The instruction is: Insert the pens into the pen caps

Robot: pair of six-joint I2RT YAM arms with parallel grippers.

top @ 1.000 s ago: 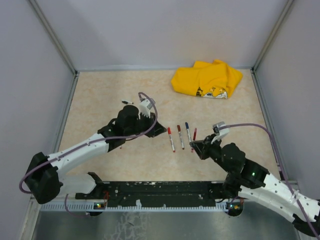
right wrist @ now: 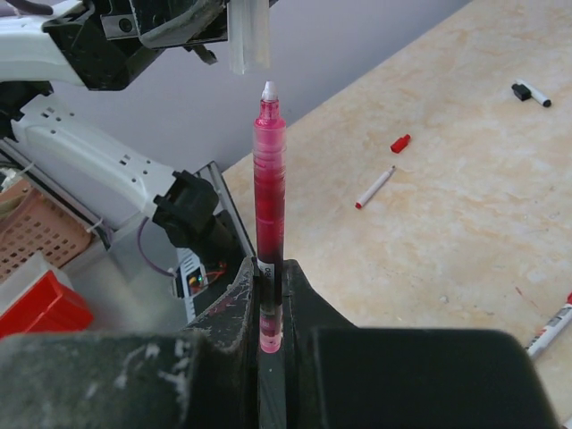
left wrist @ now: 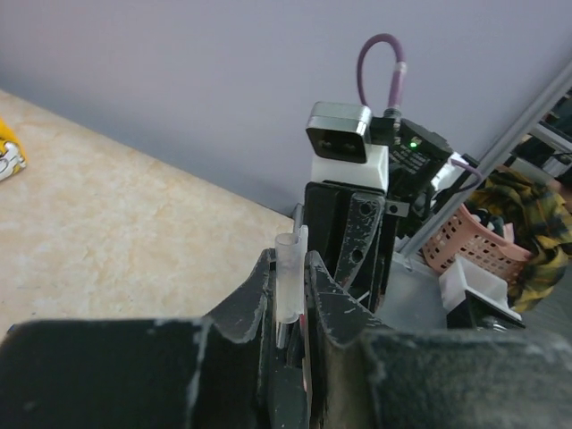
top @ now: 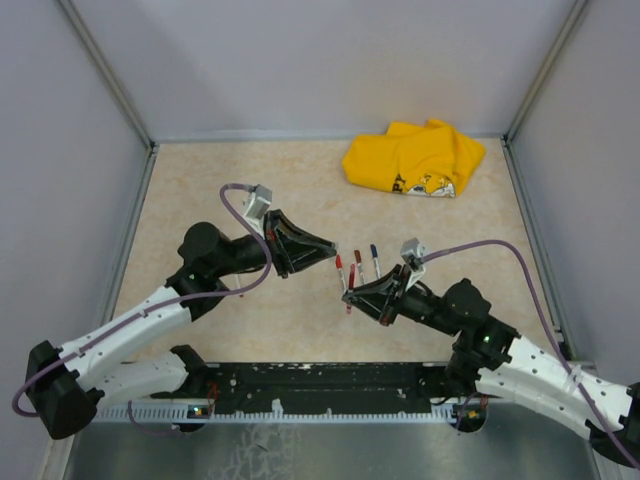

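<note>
My right gripper is shut on a red-pink pen (right wrist: 270,188), which stands upright with its white tip pointing up. Held in my left gripper is a clear pen cap (left wrist: 288,284), with the fingers shut on it. The right wrist view shows that cap (right wrist: 248,37) above the pen tip and a little to its left; a gap separates them. From the top, my left gripper (top: 335,247) is further back than my right gripper (top: 347,298), and the pen (top: 351,282) leads up between them.
On the table lie a red-capped marker (top: 342,273), a brown-capped marker (top: 358,262) and a blue-capped marker (top: 375,260). A small red cap (right wrist: 400,143), a white pen (right wrist: 374,188) and a black cap (right wrist: 521,92) lie elsewhere. A yellow cloth (top: 415,160) rests at the back.
The right gripper has moved left with the pen, closer to the left gripper. My left arm has swung round and its gripper has shifted slightly toward the back. Both grips look unchanged.
</note>
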